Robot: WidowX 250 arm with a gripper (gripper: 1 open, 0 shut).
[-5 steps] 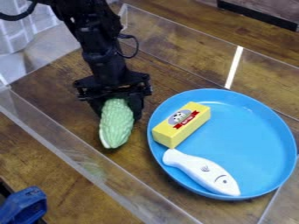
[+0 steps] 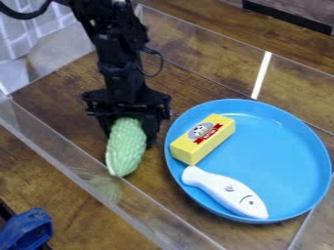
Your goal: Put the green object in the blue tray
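Note:
The green object (image 2: 125, 148), an oblong pale-green thing, lies left of the blue tray on the wooden table. My black gripper (image 2: 127, 123) points down over its far end, with fingers close around that part. The fingertips are dark and partly hidden, so whether they press on the object cannot be made out. The round blue tray (image 2: 290, 156) is at the right, its near-left rim a short way from the green object.
In the tray lie a yellow box (image 2: 202, 139) and a white fish-shaped item (image 2: 226, 191). A clear strip (image 2: 78, 166) runs diagonally just left of the green object. A blue item (image 2: 26, 229) sits at the lower left. The tray's right half is free.
My gripper has come a little lower and nearer the camera. The green object has shifted slightly the same way, its near end now further down in the view. The tray and its contents stay put.

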